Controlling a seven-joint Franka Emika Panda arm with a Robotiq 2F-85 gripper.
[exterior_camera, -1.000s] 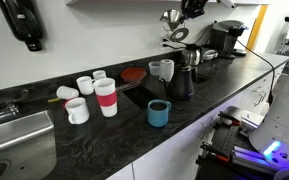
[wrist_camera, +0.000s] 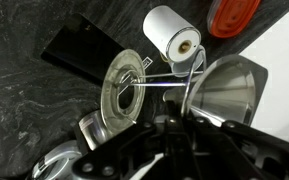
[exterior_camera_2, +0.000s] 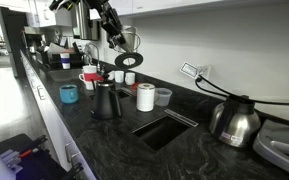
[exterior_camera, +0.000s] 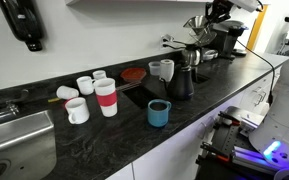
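A silver metal cone dripper (wrist_camera: 229,88) with a flat ring base (wrist_camera: 124,90) is held up in the air, tilted in the wrist view. My gripper is shut on it, apparently at the thin metal part beside the cone; the exact contact is hard to make out. In exterior view 2 the dripper (exterior_camera_2: 130,42) hangs above the counter, beyond the black kettle (exterior_camera_2: 106,100) and higher than the white roll (exterior_camera_2: 146,97). Exterior view 1 has the gripper (exterior_camera: 216,12) at the top right, with the dripper (exterior_camera: 194,24) over the black kettle's area.
A steel kettle (exterior_camera_2: 234,122) stands at the right of the counter. The sunken dark basin (exterior_camera_2: 164,132) lies near the roll. A blue mug (exterior_camera: 158,112), a red-and-white cup (exterior_camera: 106,97) and white mugs (exterior_camera: 78,110) occupy the left side. A red dish (exterior_camera: 134,75) sits by the wall.
The counter items stay put.
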